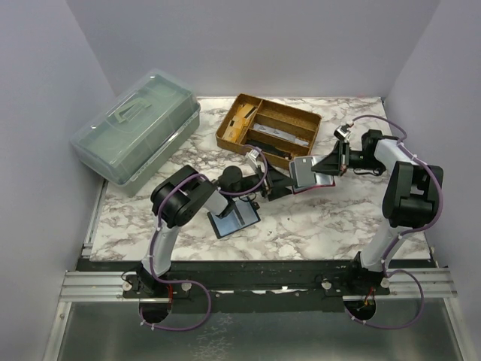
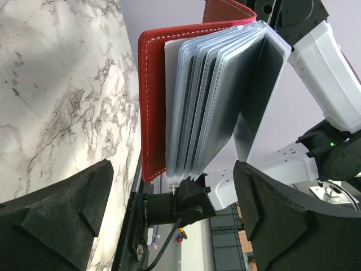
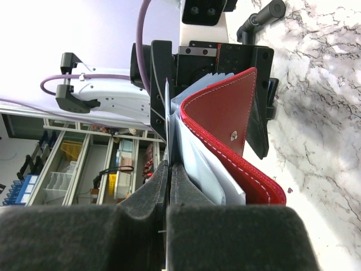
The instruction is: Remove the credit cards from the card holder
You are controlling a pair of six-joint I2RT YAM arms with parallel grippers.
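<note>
The red card holder [image 2: 152, 101], full of clear sleeves [image 2: 203, 96], is held up right of centre in the top view [image 1: 304, 173]. My right gripper [image 1: 334, 164] is shut on its edge; in the right wrist view the red cover [image 3: 225, 118] bulges beside the fingers [image 3: 242, 237]. My left gripper [image 1: 282, 184] is open just left of it; in the left wrist view its two fingertips [image 2: 171, 169] flank the lower end of the sleeves, the holder between and above them.
A compartmented brown box [image 1: 301, 120] stands behind, a clear lidded case [image 1: 135, 120] at back left. A pale blue flat object [image 1: 225, 224] lies under the left arm. Bare marble [image 1: 331, 226] is in front.
</note>
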